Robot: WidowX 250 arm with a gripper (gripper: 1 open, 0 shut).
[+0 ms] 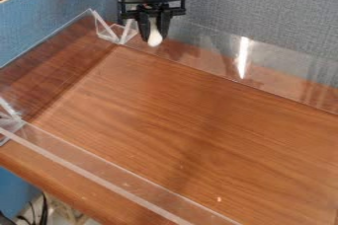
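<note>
The black gripper [154, 24] hangs at the top centre of the camera view, above the back edge of the wooden tray floor. It is shut on a small white object [154, 37], whose rounded lower end shows below the fingers. The object's upper part is hidden by the gripper, so I cannot tell what it is.
A wooden surface [185, 130] is enclosed by low clear plastic walls [284, 78], with angled pieces at the back-left and left corners. The floor is bare apart from a tiny pale speck near the front. Grey padded walls stand behind, blue ones at left.
</note>
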